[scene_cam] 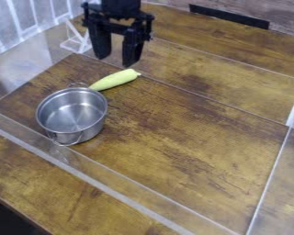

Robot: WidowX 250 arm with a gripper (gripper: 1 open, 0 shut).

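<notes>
My black gripper (115,46) hangs at the top centre of the camera view, above and behind a pale yellow-green elongated vegetable (115,80) lying on the wooden surface. Whether its fingers are open or shut is hard to make out, and nothing is visibly held. A steel pot (73,114) stands at the left, in front of the vegetable.
The wooden table (193,147) is clear across the middle and right. Transparent panels or edges border the area, with a white slatted structure at the top left and a dark slot at the back right.
</notes>
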